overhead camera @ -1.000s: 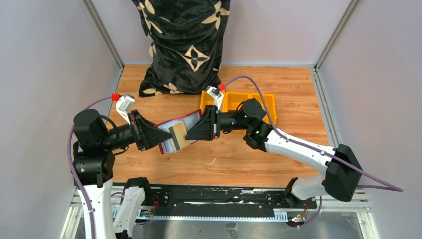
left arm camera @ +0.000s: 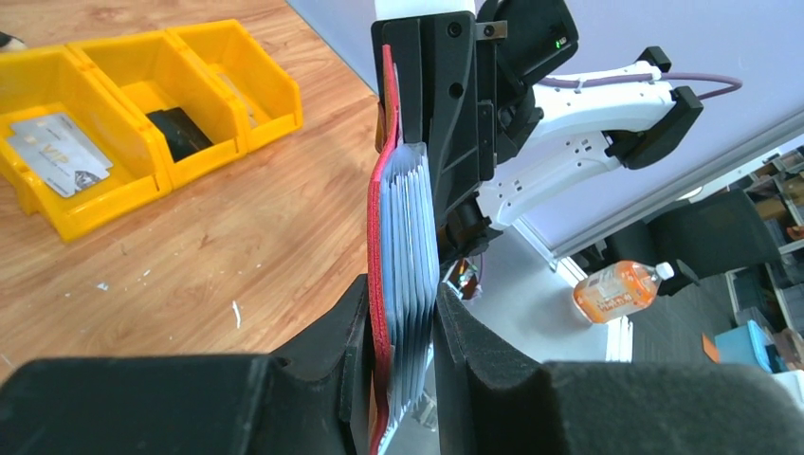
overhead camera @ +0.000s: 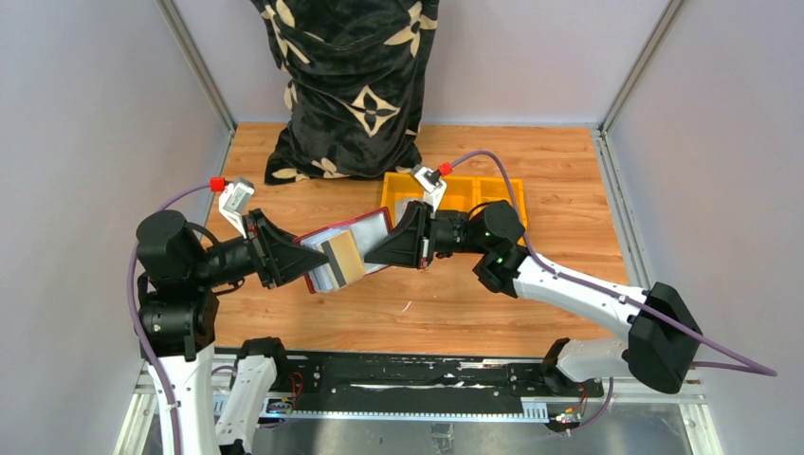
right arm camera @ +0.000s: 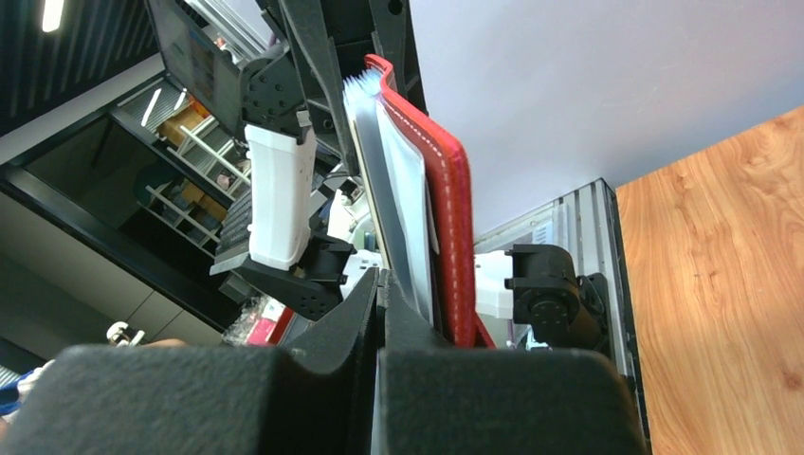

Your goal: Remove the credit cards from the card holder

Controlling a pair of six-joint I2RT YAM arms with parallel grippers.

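A red card holder (overhead camera: pixel 374 227) with clear sleeves and a gold-and-dark card (overhead camera: pixel 342 256) is held up between both grippers. My left gripper (overhead camera: pixel 300 258) is shut on the holder's left end; in the left wrist view the holder (left arm camera: pixel 381 246) stands edge-on with its stack of sleeves. My right gripper (overhead camera: pixel 377 253) is shut at the holder's right side, by the card; in the right wrist view its fingertips meet beside the red cover (right arm camera: pixel 453 237), and I see nothing clearly between them.
A yellow three-compartment tray (overhead camera: pixel 458 193) sits at the back right, with cards (left arm camera: pixel 59 152) and a dark item inside. A dark patterned cloth (overhead camera: pixel 341 85) hangs at the back. The front of the wooden table is clear.
My right gripper and arm have moved slightly right. The holder's upper right part has shifted slightly with it; the left arm is nearly still.
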